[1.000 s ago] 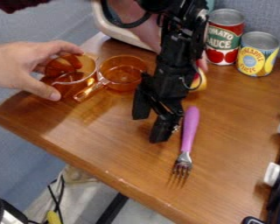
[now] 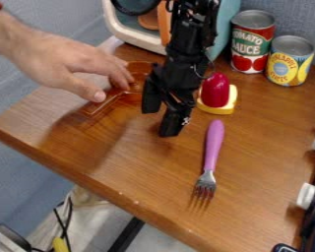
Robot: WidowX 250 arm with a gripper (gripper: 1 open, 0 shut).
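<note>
My black gripper [image 2: 163,103] hangs low over the middle of the wooden table [image 2: 121,177], left of a red piece on a yellow base [image 2: 215,92]. Whether its fingers are open or shut is unclear. An amber transparent pan with a long handle [image 2: 137,74] sits left of the gripper, partly behind a human hand [image 2: 71,61] that reaches in from the left. A purple-handled fork [image 2: 212,153] lies right of the gripper, tines toward the front.
A tomato sauce can [image 2: 252,39] and a yellow can [image 2: 290,61] stand at the back right. A light-blue and white toy kitchen unit [image 2: 139,30] is behind the gripper. Black equipment with white knobs lines the right edge. The front left is clear.
The hand has moved right over the amber pan; a second amber piece it held a second ago is no longer distinct. My gripper has moved slightly left and up.
</note>
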